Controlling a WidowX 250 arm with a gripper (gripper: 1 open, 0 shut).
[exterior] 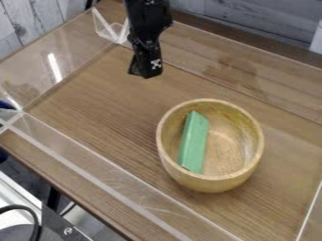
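Note:
My black gripper [143, 66] hangs at the top centre of the camera view, over the wooden table, with nothing visible between its fingers; it looks shut. Below and to the right of it, a round tan bowl [232, 151] holds a long green block [194, 141], lying lengthwise toward the viewer on the bowl's left side.
A clear plastic object [111, 26] sits at the upper left, partly behind the arm. The wooden table [88, 122] is clear at left and upper right. A black cable [28, 212] lies at the lower left edge, outside the table.

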